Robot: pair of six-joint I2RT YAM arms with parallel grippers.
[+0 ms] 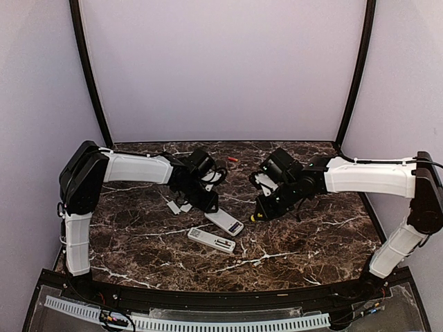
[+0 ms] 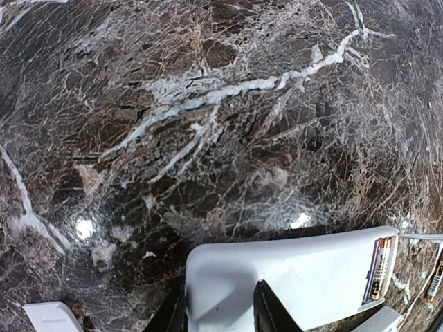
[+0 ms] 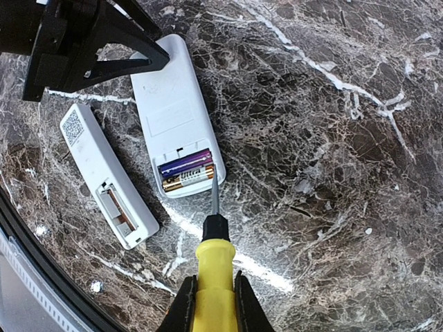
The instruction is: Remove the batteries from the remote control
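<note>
A white remote control (image 3: 169, 104) lies back side up, its battery bay uncovered. Inside that bay are a purple battery (image 3: 185, 163) and a copper-coloured battery (image 3: 188, 178), side by side. My right gripper is shut on a yellow-handled screwdriver (image 3: 216, 259). The thin metal tip of this tool is at the bay's edge by the battery ends; contact is unclear. Over the remote's opposite end, my left gripper is partly open. One of its fingers (image 2: 266, 308) overlaps the remote and the other is by its end; whether they touch it cannot be told.
Beside the remote lies a second, slimmer white remote (image 3: 111, 173) with its bay (image 3: 118, 207) open and seemingly empty. Small white pieces (image 1: 178, 207) rest near the left arm. A small red object (image 1: 232, 159) is farther back. Marble table to the right is clear.
</note>
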